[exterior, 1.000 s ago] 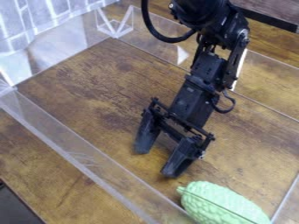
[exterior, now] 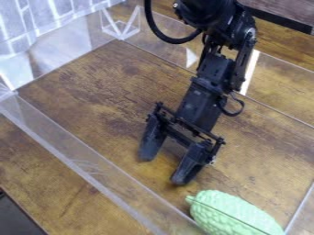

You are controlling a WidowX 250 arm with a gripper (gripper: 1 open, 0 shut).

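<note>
The black gripper [exterior: 170,158] hangs low over the wooden floor [exterior: 86,101] of a clear-walled enclosure, its two fingers spread open with nothing between them. The fingertips are at or very close to the wood. A pale green, bumpy, gourd-like object [exterior: 233,215] lies at the lower right, below and to the right of the gripper, apart from it.
Clear plastic walls [exterior: 73,160] border the work area. A white cloth or curtain [exterior: 37,23] is at the back left. The left and middle of the wooden floor are clear.
</note>
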